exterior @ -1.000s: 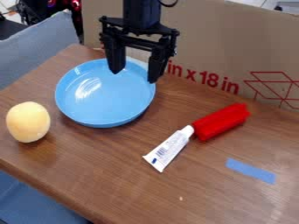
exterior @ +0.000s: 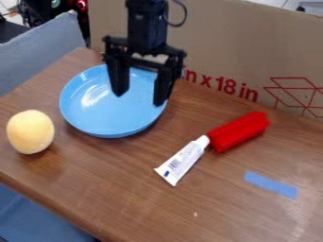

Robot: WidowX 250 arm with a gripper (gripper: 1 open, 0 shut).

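Observation:
My gripper (exterior: 142,90) hangs open over the blue plate (exterior: 101,118), with nothing between its two black fingers. A pale yellow round object (exterior: 30,131) sits left of the plate near the table's edge. A white tube (exterior: 179,163) lies at the front right of the plate, its cap end close to a red cylindrical object (exterior: 237,130).
A cardboard box (exterior: 252,61) stands along the back of the table. A strip of blue tape (exterior: 270,184) is on the right. The wooden table (exterior: 151,213) is clear at the front. A grey padded surface lies at the far left.
The gripper has moved lower and a little leftward over the plate. The objects on the table have not moved.

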